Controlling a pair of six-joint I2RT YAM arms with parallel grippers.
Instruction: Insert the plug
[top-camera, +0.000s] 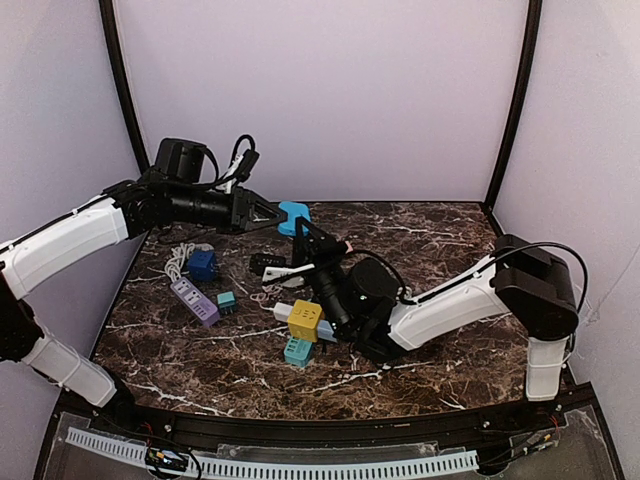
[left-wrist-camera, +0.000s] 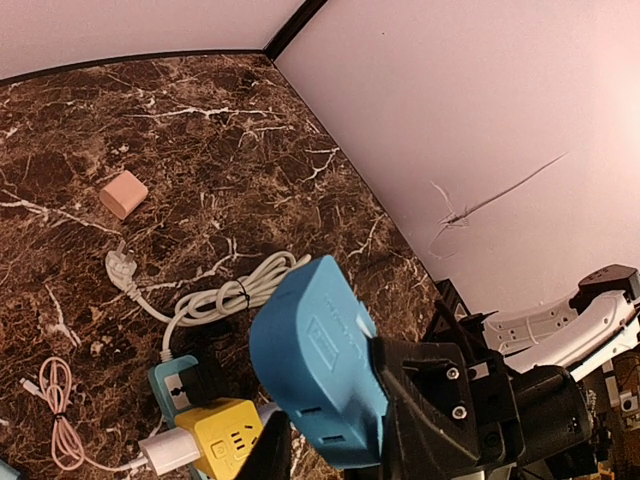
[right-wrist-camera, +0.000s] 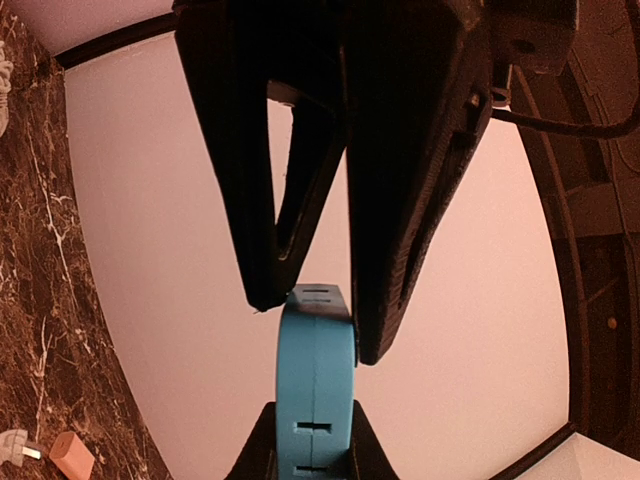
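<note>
A light-blue plug block (top-camera: 294, 212) is raised above the table's middle, upright in my right gripper (top-camera: 305, 230), which is shut on it. In the left wrist view the block (left-wrist-camera: 315, 350) shows slots on its face. My left gripper (top-camera: 268, 215) is at the block's left side, its fingers around or beside the block; whether they touch it I cannot tell. In the right wrist view the block (right-wrist-camera: 315, 390) stands between dark fingers.
Below lie a yellow socket cube (top-camera: 305, 318), a teal socket (top-camera: 298, 350), a purple strip (top-camera: 195, 300), a dark-blue cube (top-camera: 202, 265), cables and a pink block (left-wrist-camera: 124, 194). The back right of the table is clear.
</note>
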